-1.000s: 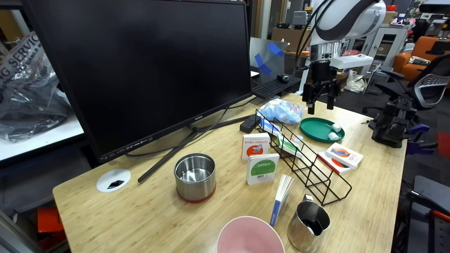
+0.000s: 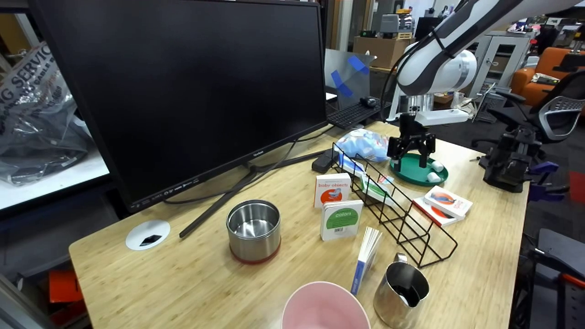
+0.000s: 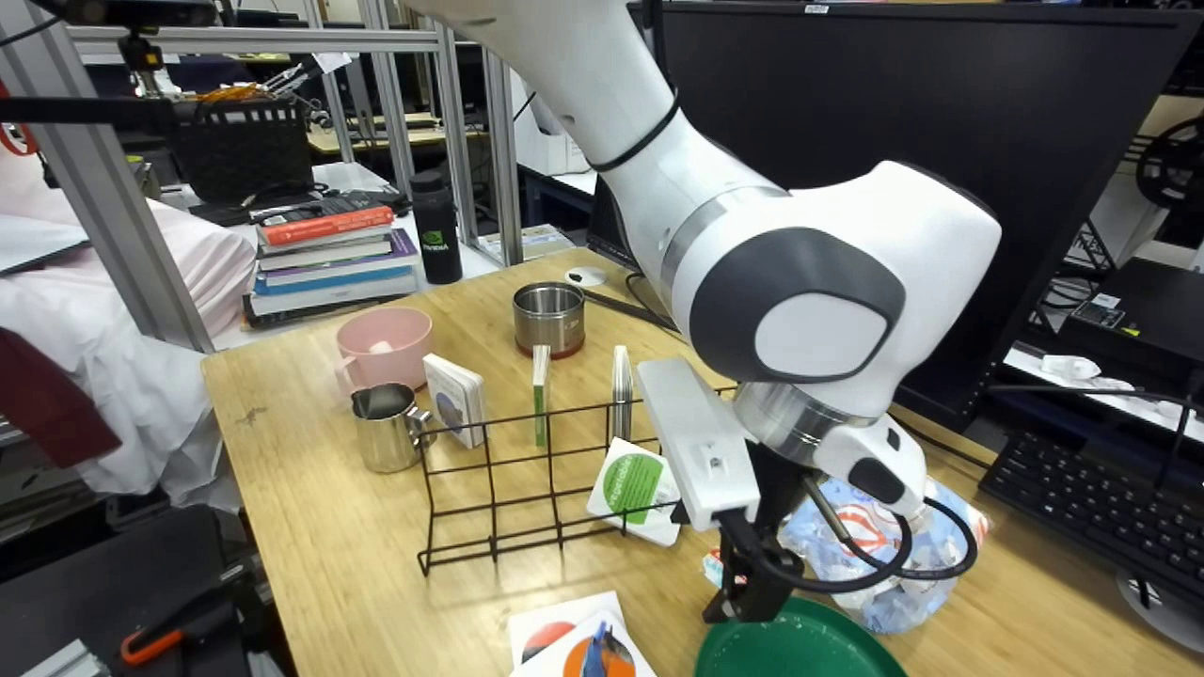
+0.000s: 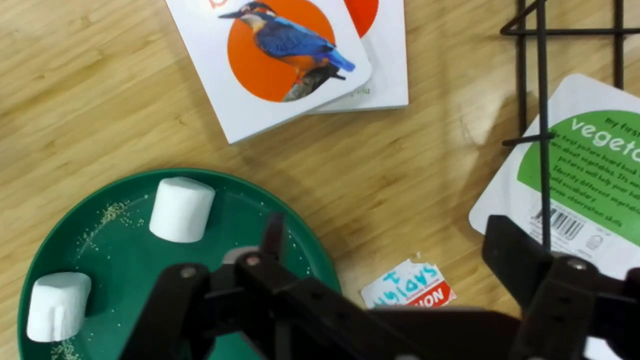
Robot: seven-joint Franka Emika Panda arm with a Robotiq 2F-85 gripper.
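Note:
My gripper (image 2: 409, 159) hangs low at the plate's rack-side edge, open, with no object visible between its fingers. In the wrist view, its left finger (image 4: 274, 235) overlaps the green plate (image 4: 150, 264); its right finger (image 4: 510, 258) is over the vegetables book (image 4: 591, 159). Two white marshmallow-like pieces rest on the plate, one near its upper rim (image 4: 181, 210) and one at its left (image 4: 58, 307). A pale edge shows behind the left finger; I cannot tell what it is. Part of the plate is hidden by the gripper.
A black wire rack (image 3: 493, 553) stands close by. Two flat books (image 2: 445, 204) lie beside the plate, and a patterned bag (image 2: 363, 145) is behind. Standing books, a steel pot (image 2: 253, 241), a metal pitcher (image 2: 392, 307) and a pink cup (image 2: 326, 307) occupy the far side.
My gripper has come down toward the plate, moving slightly left in exterior view 1. It stays open; the plate, books and rack look unmoved.

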